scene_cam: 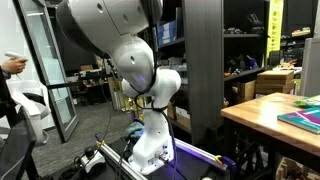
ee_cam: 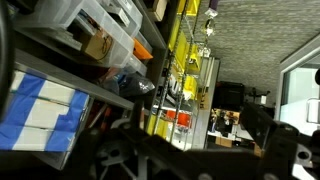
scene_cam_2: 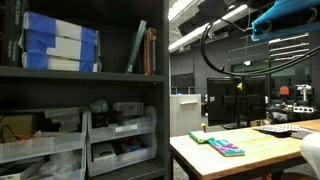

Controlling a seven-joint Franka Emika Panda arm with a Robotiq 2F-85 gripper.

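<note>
My gripper shows as dark, blurred fingers along the bottom of the wrist view. They stand apart, open, and no object is visible between them. Neither exterior view clearly shows the gripper; the white arm [scene_cam: 130,60] runs out through the top of exterior view 1. Below the wrist camera are shelf bins, the grey floor [ee_cam: 250,25] and a yellow frame. A colorful flat packet [scene_cam_2: 226,147] lies on the wooden table [scene_cam_2: 204,163], with a smaller green one [scene_cam_2: 199,137] near it. The gripper is not close to either.
A dark shelf unit [scene_cam: 204,75] rises beside the arm. Clear bins [scene_cam_2: 122,150] and a blue-and-white box [scene_cam_2: 60,45] sit on shelves. Cardboard boxes [scene_cam: 274,81] stand at the table's back. Much of the tabletop is bare.
</note>
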